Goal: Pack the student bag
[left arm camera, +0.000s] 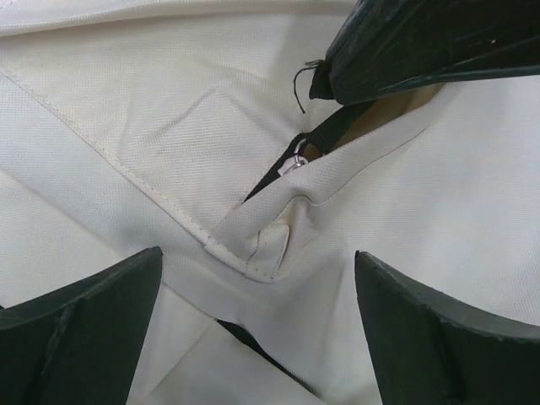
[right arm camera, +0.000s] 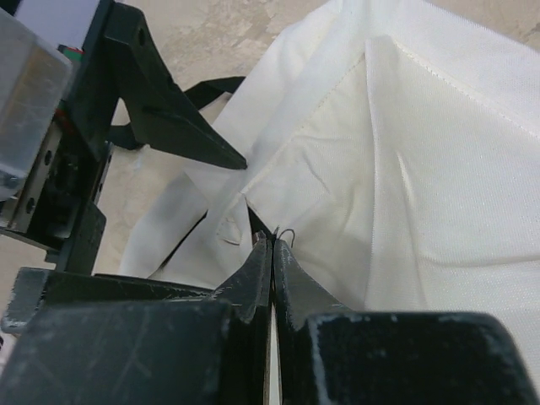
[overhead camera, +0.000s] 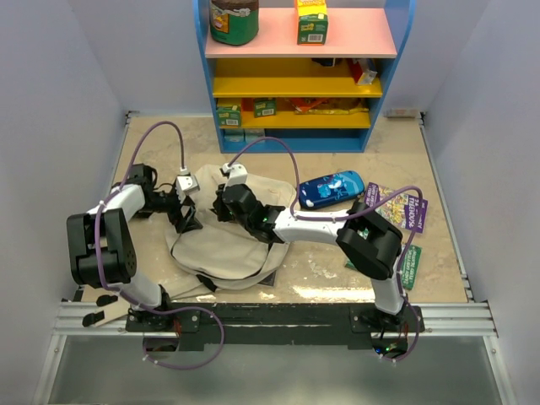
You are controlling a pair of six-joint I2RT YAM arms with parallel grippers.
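The white cloth bag point(overhead camera: 215, 257) lies crumpled on the table, its zipper point(left arm camera: 294, 162) and dark strap showing among the folds. My left gripper is open low over the fabric, a fold and zipper between and beyond its fingers. My right gripper is shut at the zipper opening; a thin dark thread shows by its tips, and whether it pinches anything is unclear. In the top view the two grippers face each other over the bag's upper part.
A blue pencil case point(overhead camera: 329, 188) and books point(overhead camera: 405, 207) lie on the right. The shelf unit point(overhead camera: 295, 80) with boxes stands at the back. The table point(overhead camera: 329, 278) has bare room at the front right.
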